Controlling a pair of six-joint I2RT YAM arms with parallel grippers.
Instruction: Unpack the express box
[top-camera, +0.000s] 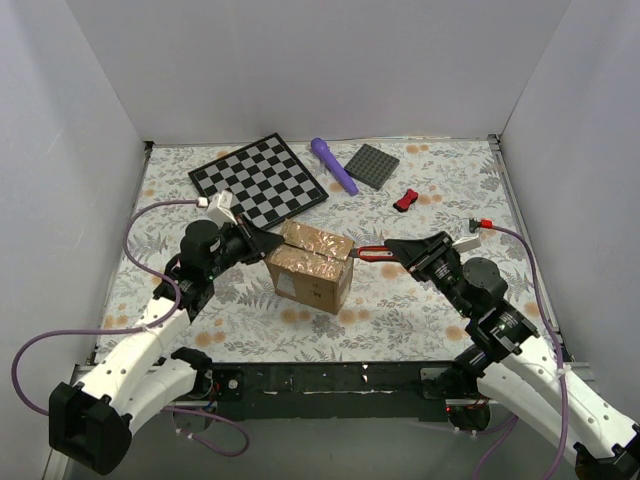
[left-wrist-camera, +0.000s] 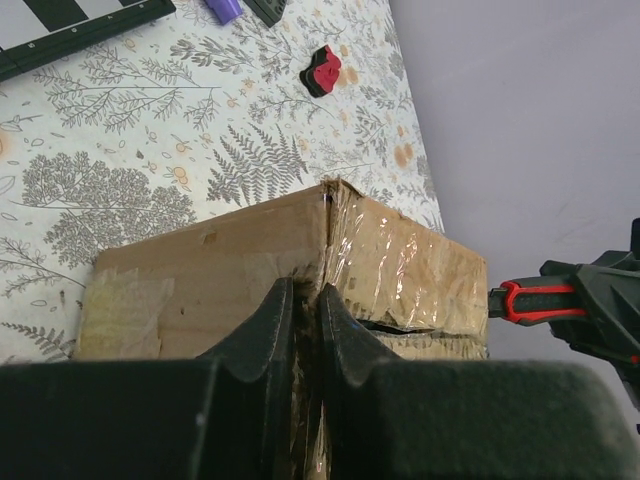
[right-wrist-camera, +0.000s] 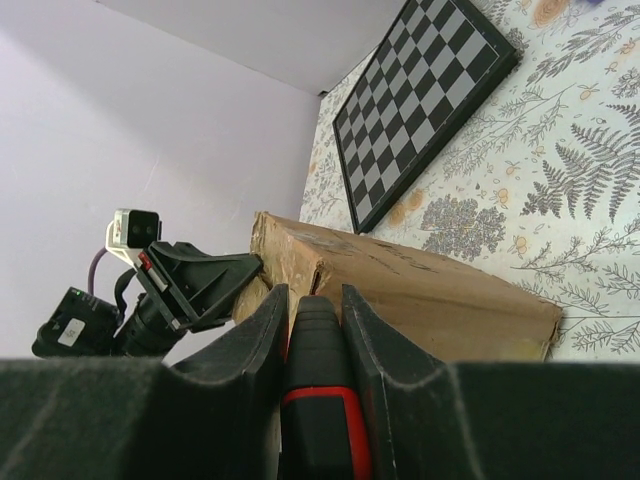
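Note:
The cardboard box (top-camera: 308, 287), its top covered with shiny brown tape, stands mid-table. At its left end my left gripper (top-camera: 274, 243) is shut on the box's edge; in the left wrist view, its fingers (left-wrist-camera: 270, 335) meet at the corner of the cardboard (left-wrist-camera: 210, 245). My right gripper (top-camera: 394, 250) is shut on a red and black utility knife (top-camera: 374, 254). The knife points left, and its front end reaches the taped seam at the box's right end. Its blade tip cannot be made out. In the right wrist view, the knife's black body (right-wrist-camera: 318, 350) lies between the fingers.
Behind the box lie a checkered board (top-camera: 262, 180), a purple microphone-shaped object (top-camera: 333, 166), a dark grey square pad (top-camera: 371, 166) and a small red and black item (top-camera: 406, 200). Patterned tabletop (top-camera: 420, 320) is free in front and to the right.

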